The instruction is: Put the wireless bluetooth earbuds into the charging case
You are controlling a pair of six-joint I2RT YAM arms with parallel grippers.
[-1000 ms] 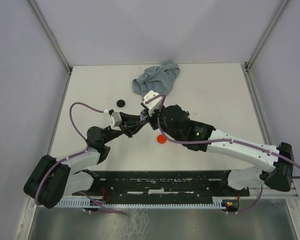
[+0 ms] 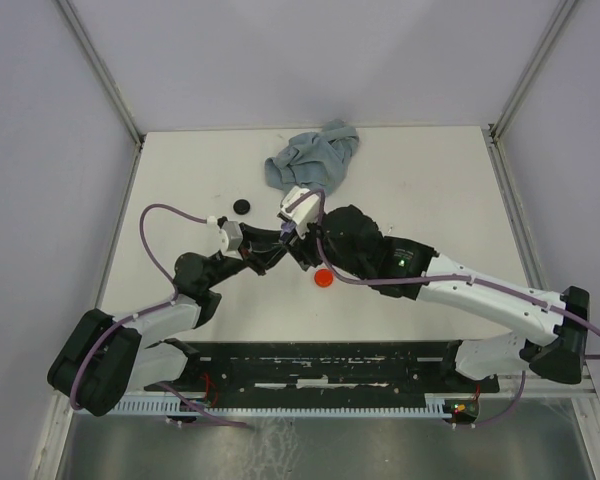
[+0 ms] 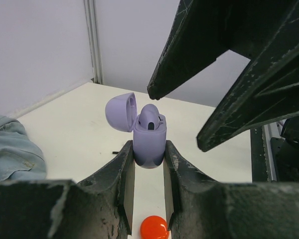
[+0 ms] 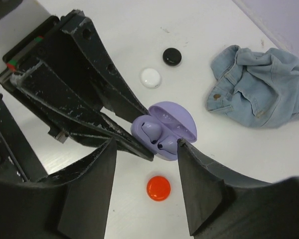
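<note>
The lilac charging case [image 3: 149,145] is held up off the table, lid [image 3: 121,112] raised, with my left gripper shut on its body. Two lilac earbuds sit in the case: one earbud [image 4: 151,130] in the left slot, the other earbud [image 4: 168,144] in the right slot, as the right wrist view shows. Over the case my right gripper stands open, its fingers [image 4: 97,172] spread apart and nothing between them. From above, the grippers meet around the case [image 2: 288,230], which they partly hide.
On the white table lie a red disc [image 2: 323,278], a black disc [image 2: 242,207] and a white disc [image 4: 150,78]. Crumpled blue denim cloth [image 2: 315,158] lies at the back. Free table spreads to the right and left rear.
</note>
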